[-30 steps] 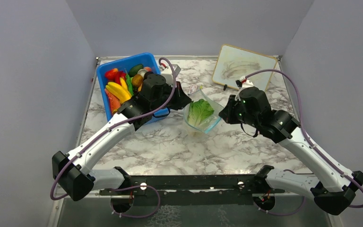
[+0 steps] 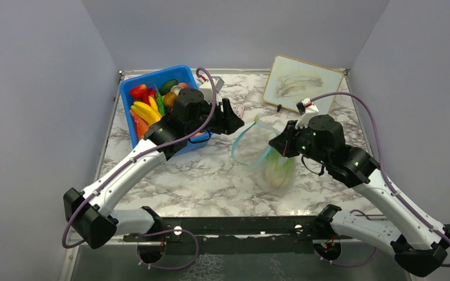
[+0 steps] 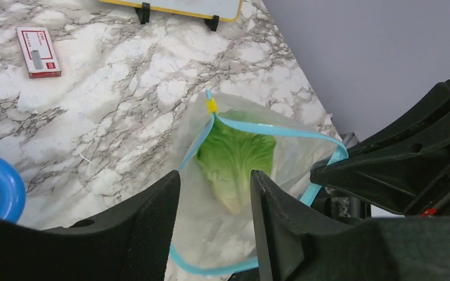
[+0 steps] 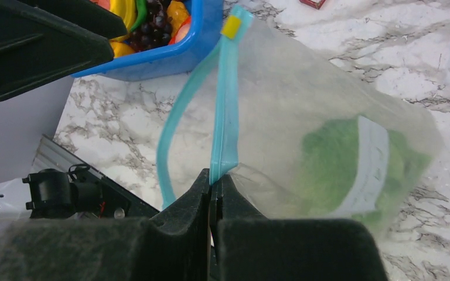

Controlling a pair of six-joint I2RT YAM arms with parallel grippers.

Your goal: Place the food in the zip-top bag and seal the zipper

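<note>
A clear zip bag (image 2: pixel 252 143) with a light-blue zipper and yellow slider (image 3: pixel 212 106) holds a lettuce leaf (image 3: pixel 234 158), seen as pale green through the plastic (image 4: pixel 328 164). My right gripper (image 2: pixel 278 146) is shut on the bag's zipper edge, which rises from its fingertips (image 4: pixel 217 178) in the right wrist view. My left gripper (image 2: pixel 234 120) stands open just up and left of the bag, its fingers apart (image 3: pixel 158 205) with the bag showing between and beyond them; I see nothing gripped there.
A blue bin (image 2: pixel 126 102) of toy fruit and vegetables stands at the left, partly under the left arm. A whiteboard (image 2: pixel 302 85) leans at the back right, with a small red-white box (image 3: pixel 38 52) on the marble table. The front middle is clear.
My left gripper has opened. The bag has swung right and toward the front under my right gripper, and the lettuce now lies further right, below that gripper, seen through plastic.
</note>
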